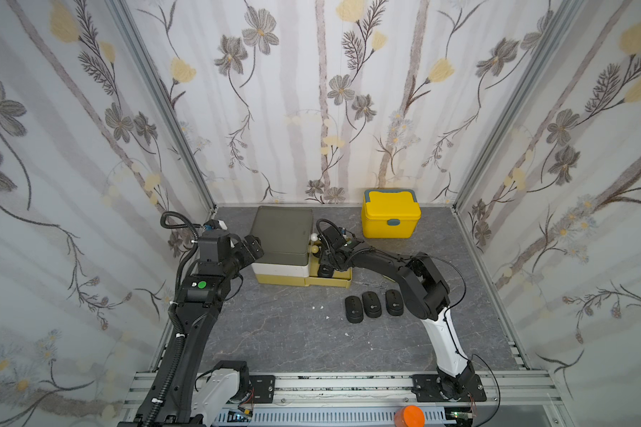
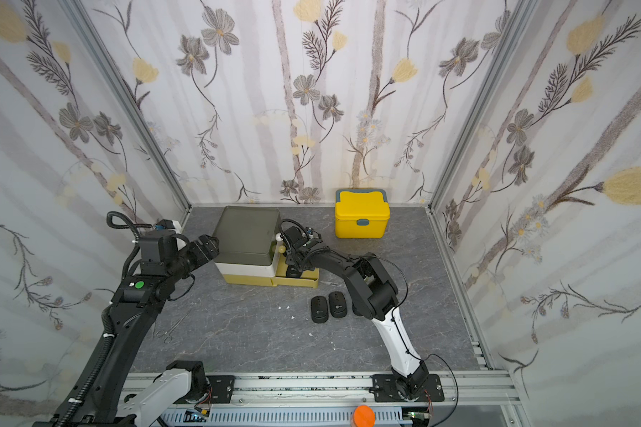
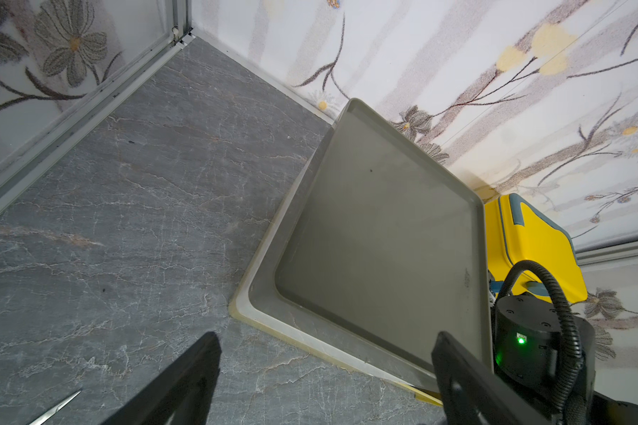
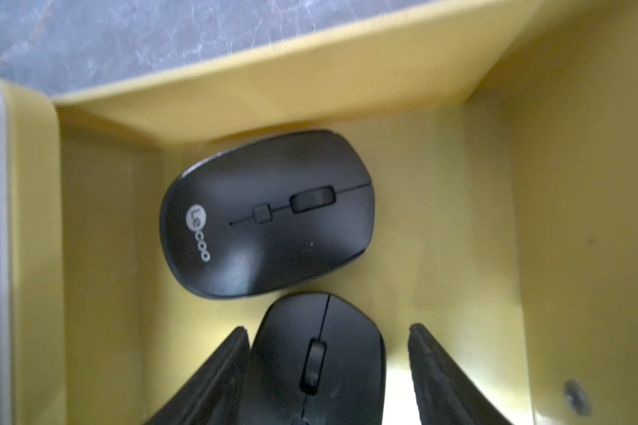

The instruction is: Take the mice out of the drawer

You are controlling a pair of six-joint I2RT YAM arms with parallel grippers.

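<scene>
Inside the yellow drawer (image 4: pixel 290 67) lie two black mice: a Lecoo mouse (image 4: pixel 276 212) along the back wall, and a second mouse (image 4: pixel 347 354) beside it, cut off by the frame's bottom edge. My right gripper reaches into the drawer with one finger on each side of the second mouse. Its left finger is against that mouse in the view, while a strip of drawer floor shows before the right finger; a firm hold cannot be made out. My left gripper is part open and empty, left of the cabinet (image 3: pixel 390 233).
Three black mice stand in a row on the table: the left one (image 1: pixel 354 309), the middle one (image 1: pixel 371 304) and the right one (image 1: pixel 394 302). A yellow box (image 1: pixel 391 215) stands at the back. The table's front is mostly clear.
</scene>
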